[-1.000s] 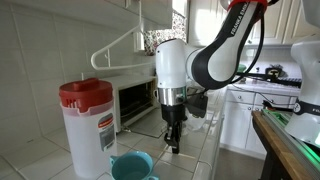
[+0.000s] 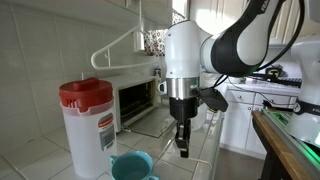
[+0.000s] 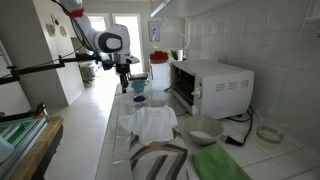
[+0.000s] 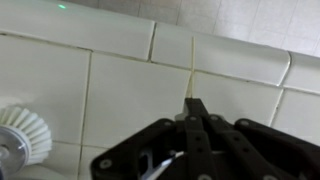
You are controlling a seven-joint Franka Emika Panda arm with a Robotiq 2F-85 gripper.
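Note:
My gripper [image 2: 183,142] points down over the tiled counter edge, to the right of a teal mug [image 2: 133,165]. In the wrist view the dark fingers [image 4: 195,106] are together over white tiles. A thin tan line extends ahead of their tips; I cannot tell whether it is a slim stick between them or a mark on the tile. A round white bristled object [image 4: 28,135], like a scrub brush, lies at the left of that view. From the second exterior view, the gripper [image 3: 124,86] hangs beside the mug [image 3: 139,86].
A white canister with a red lid [image 2: 88,95] stands behind the mug. Further along are a toaster oven [image 3: 222,88], white cloth [image 3: 150,122], bowl [image 3: 203,129], green towel [image 3: 218,163] and glass container [image 3: 270,125]. The front counter edge borders a drop to the floor.
The arm has shifted right and looks larger in exterior view 1, with the gripper moving away from the canister. The mug and canister have stayed put.

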